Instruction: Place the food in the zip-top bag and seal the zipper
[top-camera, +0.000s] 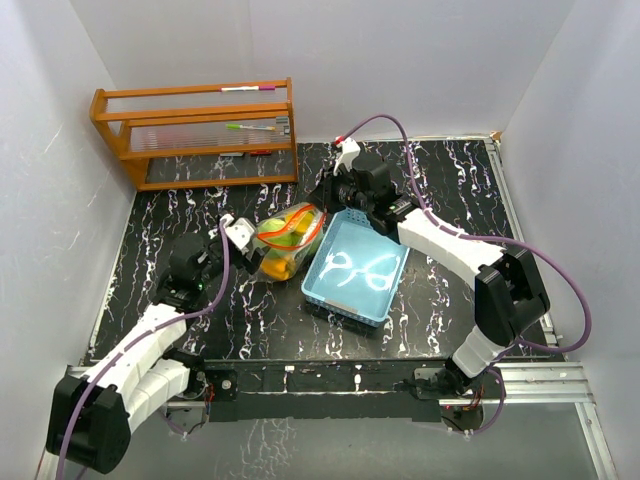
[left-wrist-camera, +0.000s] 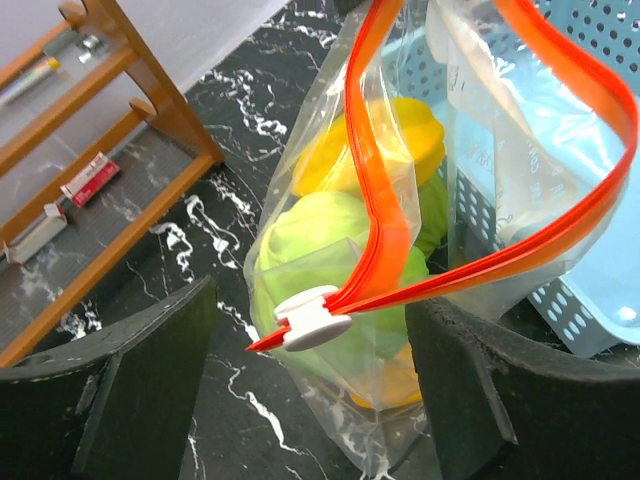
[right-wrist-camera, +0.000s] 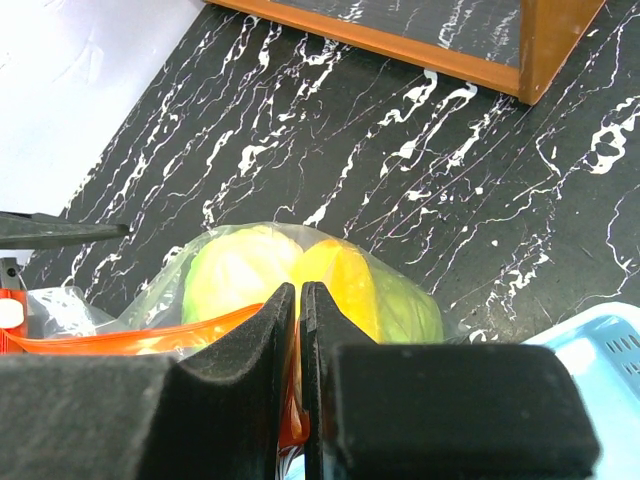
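Observation:
The clear zip top bag lies left of the basket with green and yellow food inside. Its orange zipper strips are spread apart along the mouth and meet at a white slider at the left end. My left gripper stands open, its fingers on either side of the slider end, not closed on it. At the other end of the mouth, my right gripper is shut on the orange-edged bag rim.
A light blue basket, empty, stands right of the bag. At the back left is a wooden rack holding pens. Dark marbled table lies bare on the right.

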